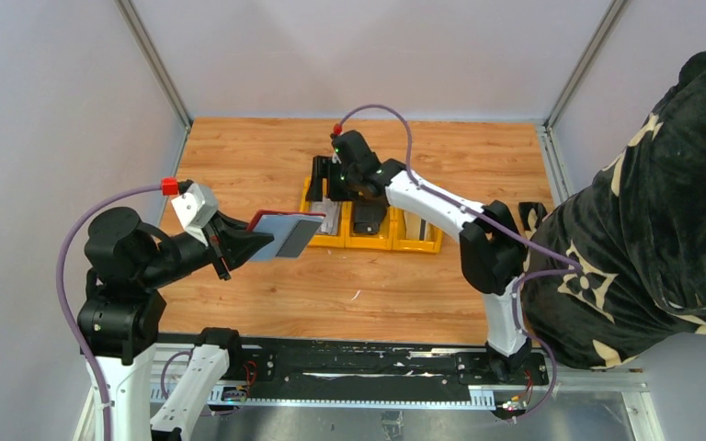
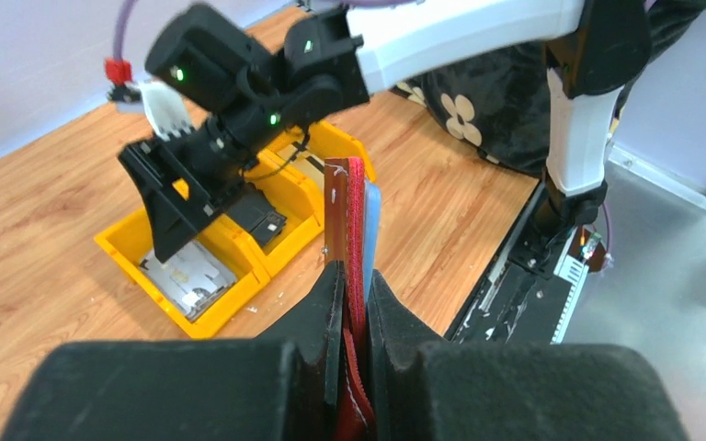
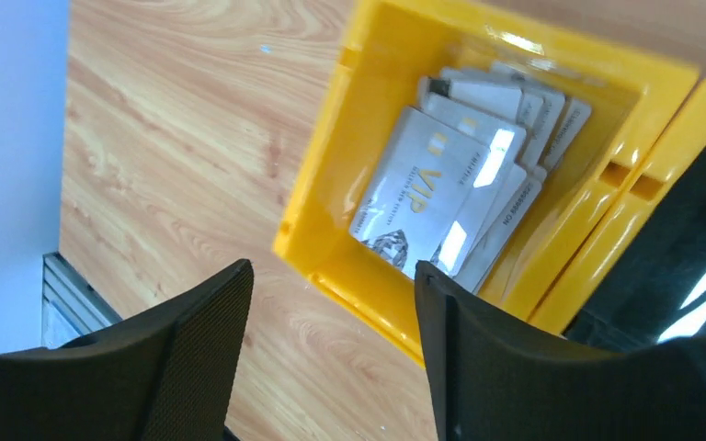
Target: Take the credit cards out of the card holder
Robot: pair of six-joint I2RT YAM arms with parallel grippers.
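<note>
In the top view my left gripper [image 1: 244, 243] is shut on a red-edged card holder [image 1: 267, 237] with blue and grey faces, raised at the left of the table; the left wrist view shows it edge-on between the fingertips. My right gripper is open above the left compartment of the yellow organizer [image 3: 326, 142], where a fanned stack of silver cards [image 3: 423, 175] lies, the front one printed VIP. Nothing is between the right fingers.
The organizer's middle compartment holds a dark item [image 1: 368, 219], the right one a pale item [image 1: 415, 227]. Table space [image 1: 377, 289] is clear in front. A black patterned cloth [image 1: 634, 230] fills the right side.
</note>
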